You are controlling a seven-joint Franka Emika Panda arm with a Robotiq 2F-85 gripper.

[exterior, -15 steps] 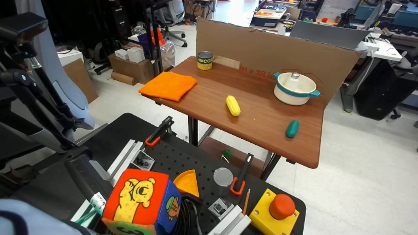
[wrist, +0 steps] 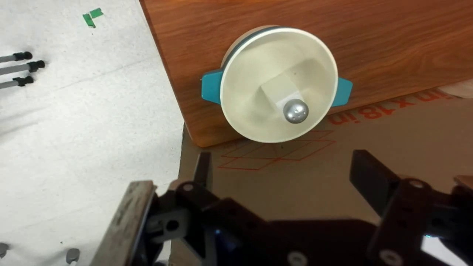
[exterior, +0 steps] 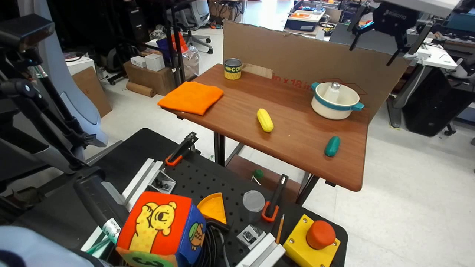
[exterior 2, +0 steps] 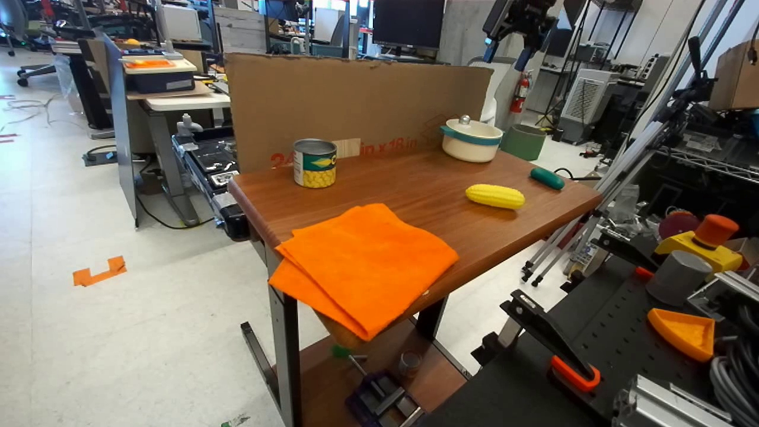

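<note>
My gripper is open, its two dark fingers wide apart with nothing between them. In exterior view 1 the gripper [exterior: 372,55] hangs high, above and behind the cream pot [exterior: 330,110] with teal handles at the table's far right corner. From the wrist, the pot [wrist: 235,111] is open, with a silver-topped white shaker standing inside; the fingers are clear of it. A yellow corn cob [exterior: 265,120] lies mid-table. The dark green oblong item [exterior: 332,146] rests near the right edge.
A folded orange cloth [exterior 2: 370,263] covers the table's left end, with a corn can [exterior 2: 314,163] behind it. Upright cardboard [exterior: 294,58] runs along the back edge. Bare wood [exterior: 289,98] lies between the corn and the pot.
One second ago the gripper was out of exterior view 1; now it has come into the upper right. The objects on the table have stayed where they were.
</note>
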